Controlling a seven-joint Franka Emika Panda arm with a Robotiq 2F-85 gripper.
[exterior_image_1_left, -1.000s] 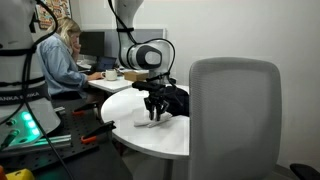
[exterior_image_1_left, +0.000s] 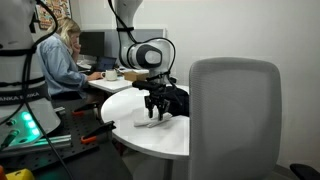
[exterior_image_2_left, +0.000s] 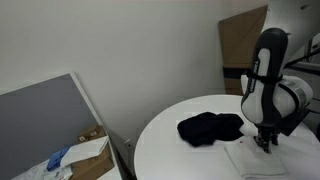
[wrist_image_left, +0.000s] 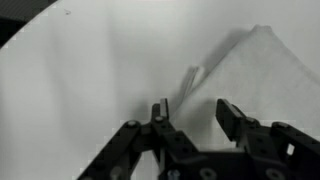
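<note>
A white cloth (exterior_image_2_left: 248, 162) lies on the round white table (exterior_image_2_left: 165, 160). The wrist view has the same cloth (wrist_image_left: 265, 85) filling the right side, with one corner pointing up and a narrow raised fold (wrist_image_left: 187, 82) near its left edge. Low over this cloth, my gripper points down with its dark fingertips apart. The fold's lower end runs toward the gap between them; whether the tips touch the fabric I cannot tell. From outside, the gripper (exterior_image_1_left: 156, 116) hides part of the cloth.
A crumpled black cloth (exterior_image_2_left: 208, 128) rests farther across the table. A grey chair back (exterior_image_1_left: 235, 120) stands close by the table. Someone (exterior_image_1_left: 62, 65) sits beyond, near a cardboard box (exterior_image_1_left: 133, 75). Bare tabletop (wrist_image_left: 85, 85) shows left of the white cloth.
</note>
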